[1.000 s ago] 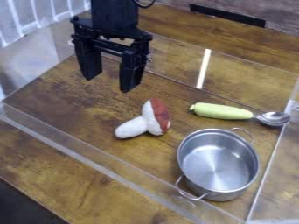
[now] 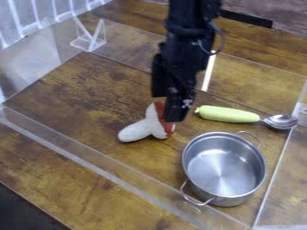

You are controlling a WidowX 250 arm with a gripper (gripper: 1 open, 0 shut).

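Note:
My black gripper (image 2: 171,97) hangs open and slightly blurred in the centre of the camera view, its fingers just above a white toy mushroom (image 2: 140,130) with a red cap, which it partly hides. To the right lies a metal spoon with a pale green handle (image 2: 281,121). A steel pot (image 2: 223,167) with two handles stands at the lower right.
The wooden table (image 2: 72,90) is clear to the left and front left. Clear panels edge the work area, and a small clear stand (image 2: 89,36) sits at the back left.
My gripper has moved right from the left of the mushroom to above it, turning as it went. The objects on the table have not visibly moved.

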